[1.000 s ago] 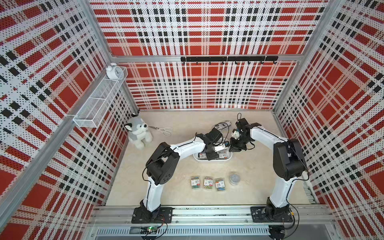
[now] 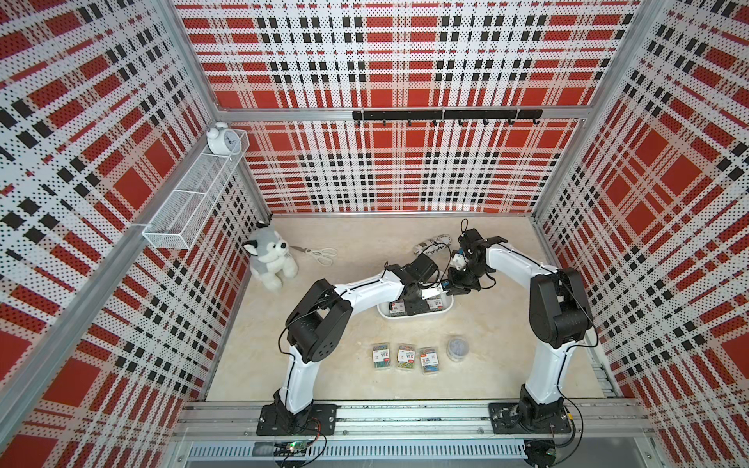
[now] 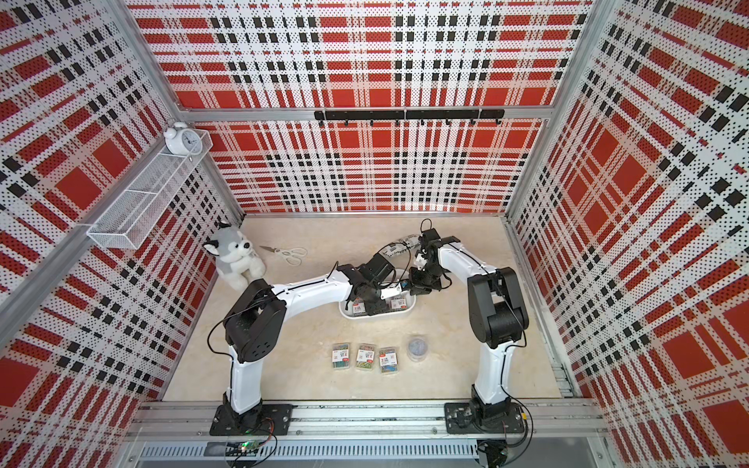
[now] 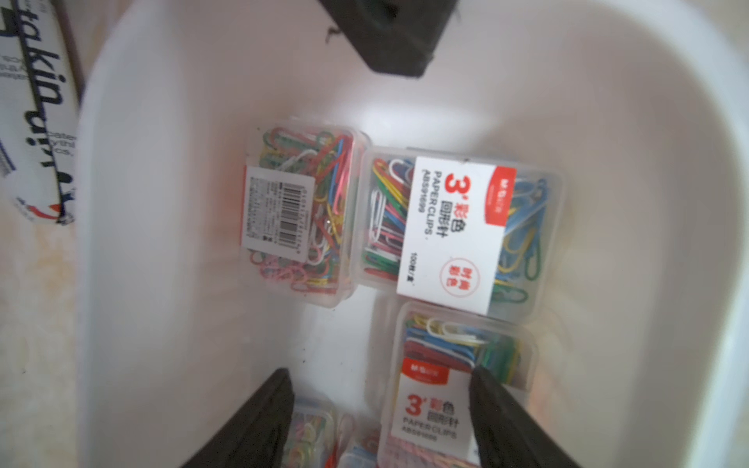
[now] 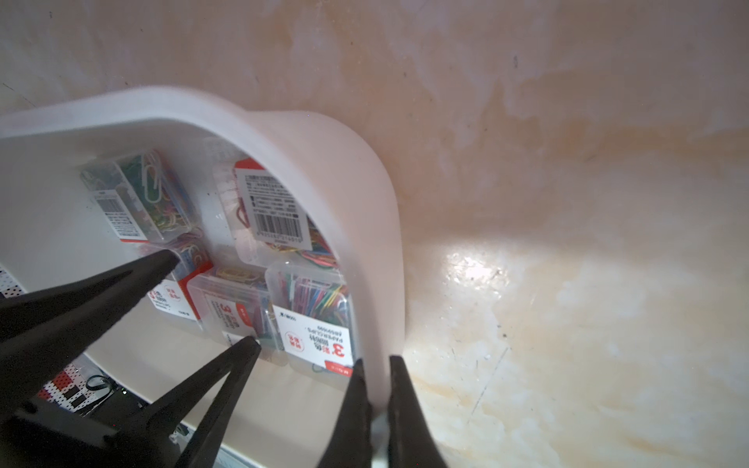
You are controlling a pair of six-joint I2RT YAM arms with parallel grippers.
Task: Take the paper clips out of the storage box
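Observation:
The white storage box (image 4: 140, 327) holds several clear paper-clip boxes (image 4: 452, 226) with coloured clips. My left gripper is inside it, fingers apart above the lower clip boxes; the view is blurred. My right gripper is shut at the box's right-end rim, which runs down between its fingers in the right wrist view. Three clip boxes (image 2: 405, 356) lie on the table in front of the storage box.
A round clear container (image 2: 457, 348) stands right of the three boxes. A printed pouch (image 4: 39, 117) lies behind the storage box. Scissors (image 2: 320, 254) and a plush husky (image 2: 270, 253) are at the back left. The right table area is clear.
My left gripper has shifted slightly over the storage box, and the right arm has moved a little leftward. The three boxes in front are unmoved.

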